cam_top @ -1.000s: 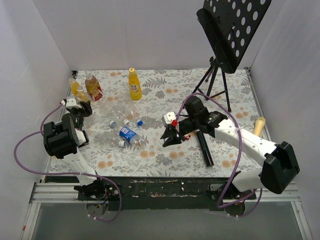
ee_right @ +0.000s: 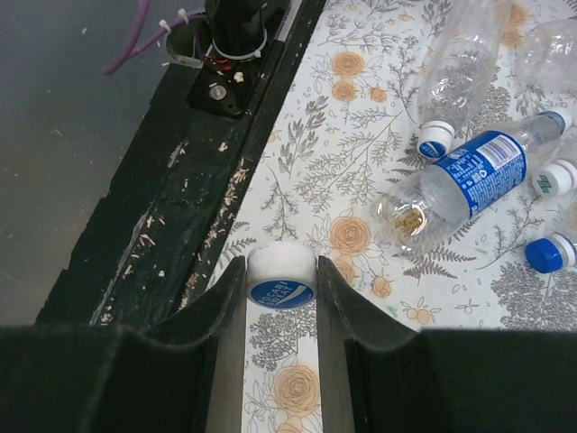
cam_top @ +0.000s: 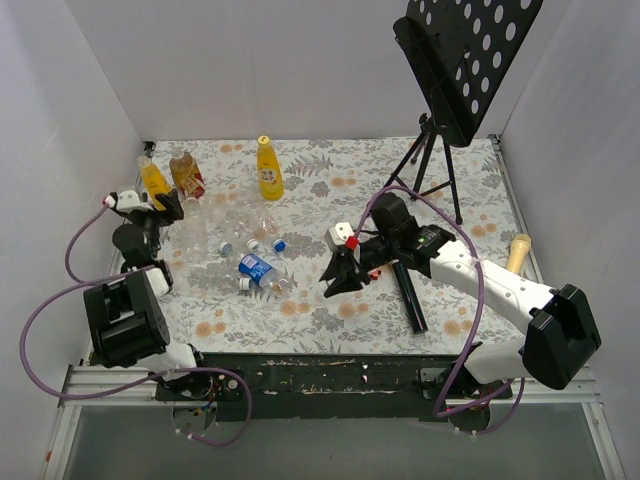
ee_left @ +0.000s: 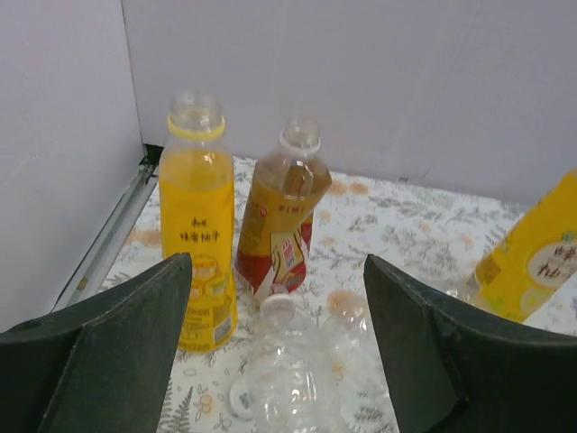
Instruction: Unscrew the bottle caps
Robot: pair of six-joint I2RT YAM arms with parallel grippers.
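Observation:
My left gripper point(cam_top: 165, 210) is at the back left, its fingers apart with nothing clearly between them in the left wrist view; beyond stand an orange bottle point(ee_left: 196, 234) and a brown-orange bottle point(ee_left: 279, 216), with clear bottles lying below. My right gripper hovers over the front middle with a white-and-blue cap point(ee_right: 280, 271) at its fingertips. A blue-labelled bottle point(ee_right: 473, 176) lies left of it in the top view, among other clear bottles with white or blue caps.
A yellow bottle point(cam_top: 269, 170) stands at the back middle. A black tripod point(cam_top: 450, 180), a black tube point(cam_top: 410, 305) and a wooden pestle-like object point(cam_top: 518, 252) are on the right. The front middle of the table is fairly clear.
The left arm has shifted, its body now further toward the front left and its gripper slightly higher in the top view. The right arm looks almost unmoved.

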